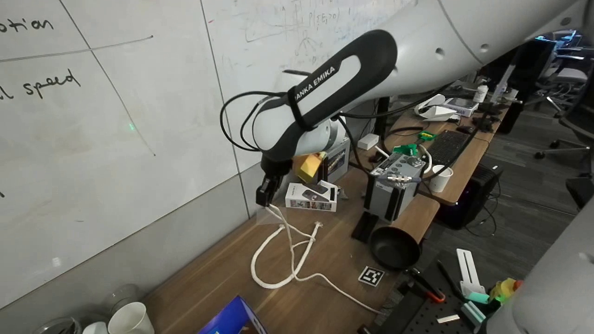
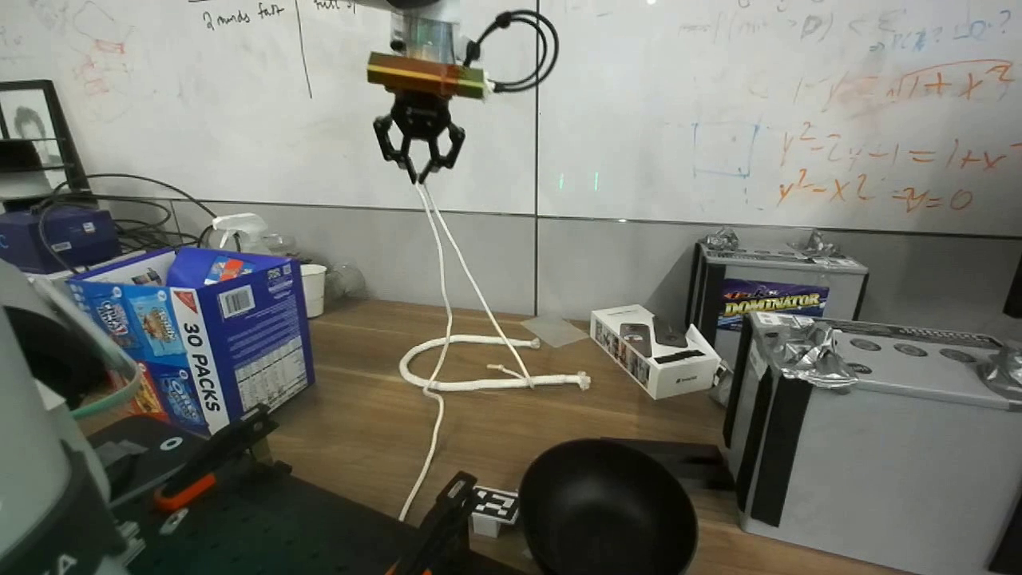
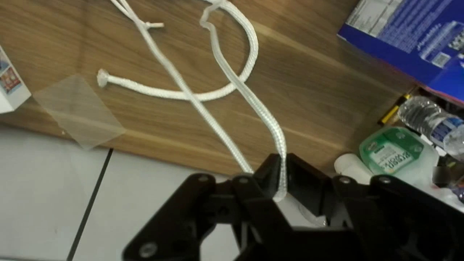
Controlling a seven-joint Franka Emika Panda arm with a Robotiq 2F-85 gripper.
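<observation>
My gripper (image 2: pixel 419 179) is shut on a thin white rope (image 2: pixel 440 259), high above the table and close to the whiteboard wall. From the fingertips the thin rope hangs in two strands down to the table. One strand meets the thick white rope (image 2: pixel 472 385) near one of its ends, where a short tail sticks out; the other crosses the thick rope and trails toward the front edge. The thick rope lies on the table in a U shape. In the wrist view the thin rope (image 3: pixel 268 117) passes over the black fingers.
A white phone box (image 2: pixel 653 350) lies beside a clear sheet (image 2: pixel 556 331). The black pan (image 2: pixel 608 508) and grey battery boxes (image 2: pixel 886 460) stand on the right. A blue snack box (image 2: pixel 251 335) is at left. Bare table surrounds the ropes.
</observation>
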